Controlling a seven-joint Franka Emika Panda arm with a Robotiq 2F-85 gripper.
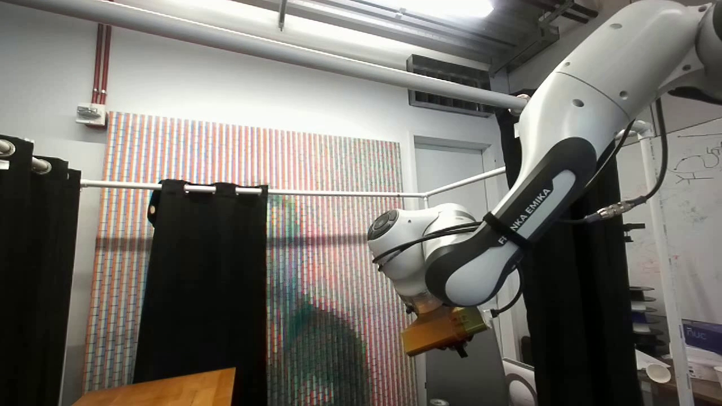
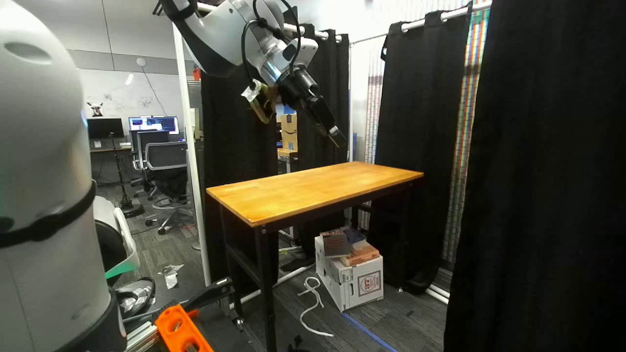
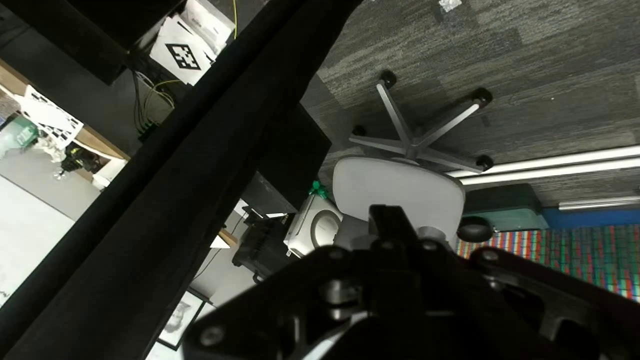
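Observation:
My gripper hangs in the air off to the side of the wooden table, tilted downward, its black fingers together. Nothing shows between them. In exterior view 1 the gripper is small and dark, mostly hidden behind the orange-brown mount. From the wrist, the shut fingers appear dark against a grey chair. The tabletop is bare. Only a corner of the table enters exterior view 1, at lower left.
Black curtains hang behind and beside the table. Below it stands a white box with smaller boxes on top. A white rope lies on the floor. White poles frame the space; the air above the tabletop is clear.

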